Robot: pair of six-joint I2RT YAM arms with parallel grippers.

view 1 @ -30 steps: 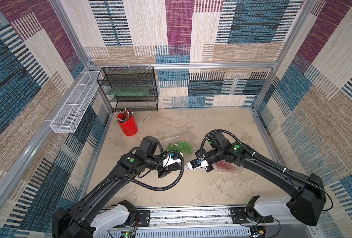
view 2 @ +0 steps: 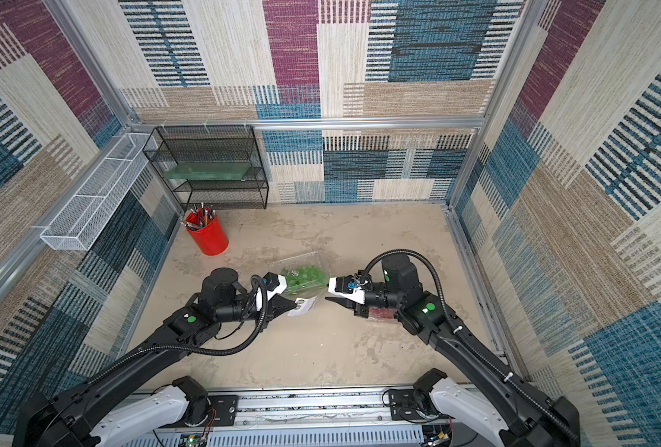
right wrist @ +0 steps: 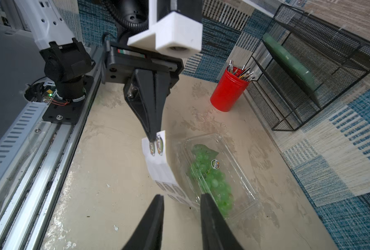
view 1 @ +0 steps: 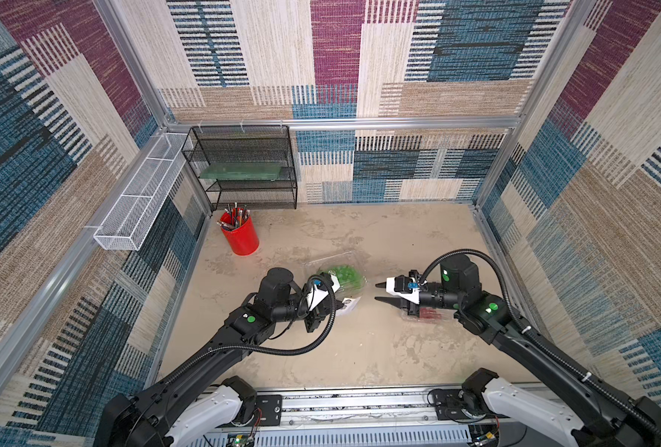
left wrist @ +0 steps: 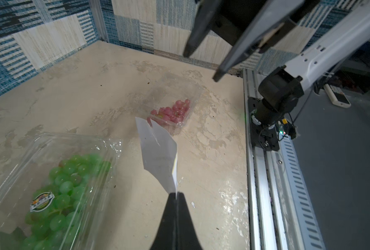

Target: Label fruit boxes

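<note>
In the left wrist view, my left gripper is shut on a white label sheet (left wrist: 157, 150) that sticks out past its fingertips. Seen from the right wrist, the label sheet (right wrist: 164, 168) hangs slanted, with fruit label pictures on its face. My right gripper stands open, pointing toward the sheet and apart from it, nothing between its fingers. A clear box of green grapes (right wrist: 214, 175), bearing a small oval label, rests on the table beyond the sheet. Under the right arm lies a clear box of red grapes (left wrist: 172, 106); no label can be made out on it.
A red cup of pens (view 1: 239, 232) stands at the back left, before a black wire shelf (view 1: 244, 167) holding a green item. A white wire basket (view 1: 140, 193) hangs on the left wall. Bare table (view 1: 404, 231) spans the back right.
My right gripper has drawn back rightward from the left one and now stands open. The left gripper has shifted and turned slightly, with the label sheet showing at its tips.
</note>
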